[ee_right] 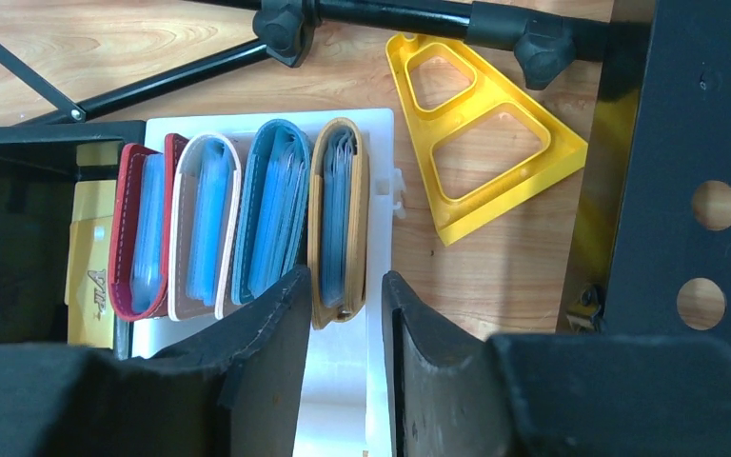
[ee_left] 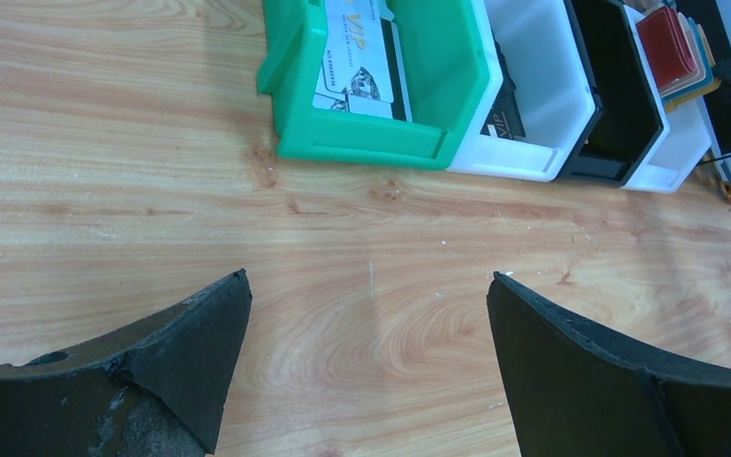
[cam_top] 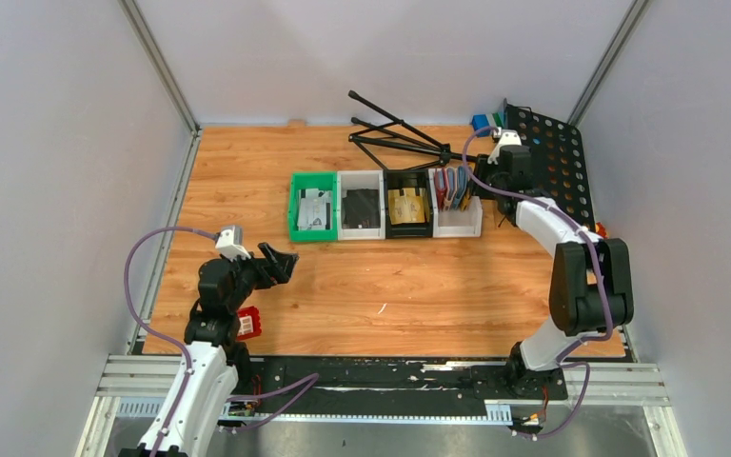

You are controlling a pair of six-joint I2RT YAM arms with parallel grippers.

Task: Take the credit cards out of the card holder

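Note:
Several card holders stand upright in the rightmost white bin (ee_right: 338, 381): red (ee_right: 126, 238), pale pink (ee_right: 183, 271), blue (ee_right: 257, 214) and tan (ee_right: 362, 219), each with clear sleeves inside. My right gripper is part open above this bin. In the right wrist view the tan holder's near end shows between its fingertips; whether they touch it I cannot tell. My left gripper stands open and empty over bare table, front left of the bins. Silver VIP cards (ee_left: 357, 62) lie in the green bin (ee_left: 362, 143).
Further bins, white (cam_top: 360, 234) and black (cam_top: 409, 231), hold dark and gold cards. Behind lies a black tripod (cam_top: 400, 141). A yellow triangular frame (ee_right: 443, 205) and a black perforated panel (ee_right: 714, 124) flank the right bin. The table's front middle is mostly clear.

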